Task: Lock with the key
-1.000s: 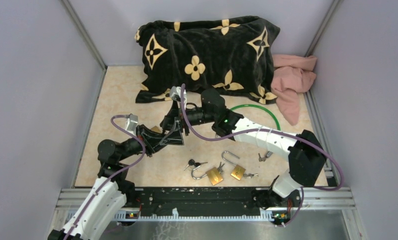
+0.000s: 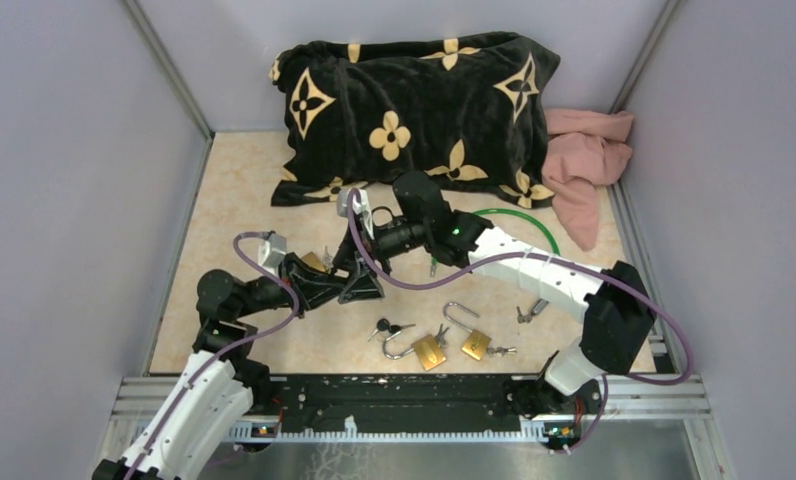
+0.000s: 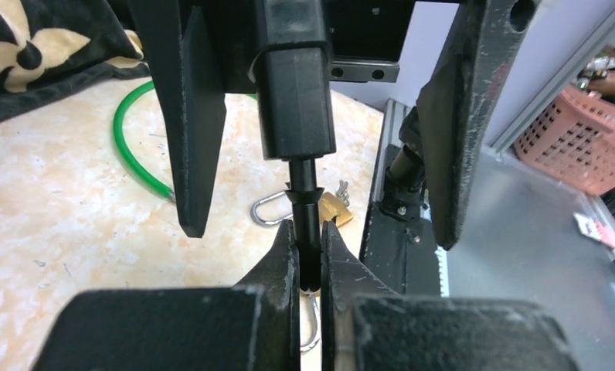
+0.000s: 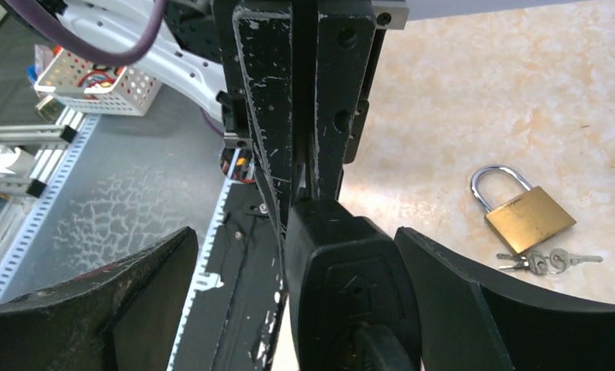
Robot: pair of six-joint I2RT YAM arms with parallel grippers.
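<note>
In the left wrist view a black piece (image 3: 295, 100) with a blocky body and a thin stem stands upright. My left gripper is shut on its stem. The open fingers of my right gripper stand on either side of the blocky body, with gaps showing in the left wrist view. Seen from the right wrist, the body shows a recessed end; no key can be made out there. From the top, the two grippers overlap and hide the piece. Small keys, one black-headed (image 2: 383, 325), lie on the table below them.
Two brass padlocks, one (image 2: 429, 352) with keys at it and another (image 2: 476, 345), lie near the front edge. A third brass lock (image 2: 315, 262) is partly hidden by the arms. A green cable (image 2: 529, 220) curves at the right; a patterned black cloth (image 2: 414, 110) fills the back.
In the top view both grippers have shifted together slightly right and toward the front. The locks on the table have not moved.
</note>
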